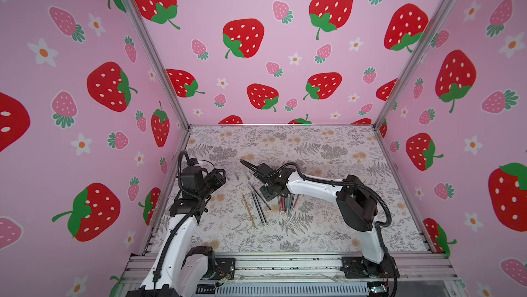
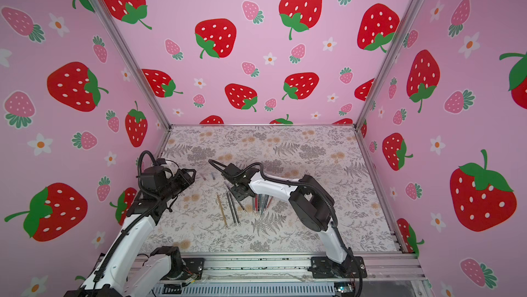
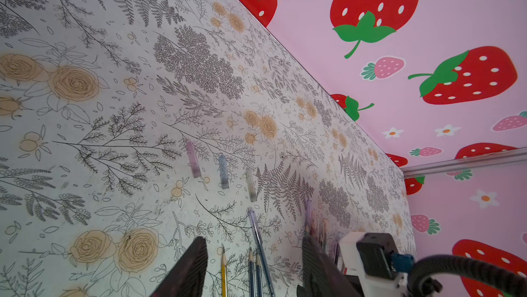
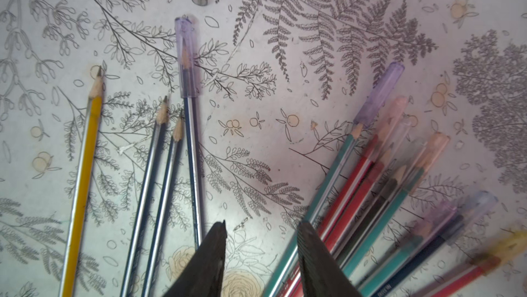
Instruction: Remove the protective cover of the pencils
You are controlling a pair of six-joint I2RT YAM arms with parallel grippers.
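Observation:
In the right wrist view, several pencils still wear clear tinted covers, among them a dark pencil [image 4: 192,165] with a purple cover [image 4: 185,58] and a teal pencil [image 4: 333,173] under another purple cover [image 4: 380,93]. Bare-tipped at the left are a yellow pencil [image 4: 85,179] and two dark pencils [image 4: 149,187]. My right gripper hangs above the pencils, part open, its fingers apart with nothing between them. Off to the left over the table, my left gripper stands open and empty. Three loose covers, one of them pink [image 3: 193,158], lie on the table.
The right arm [image 1: 324,187] reaches across the table and hides part of the pencil row in the top views. Bare patterned tabletop [image 1: 329,149] stretches behind the pencils. The left arm [image 1: 181,231] stands along the left edge.

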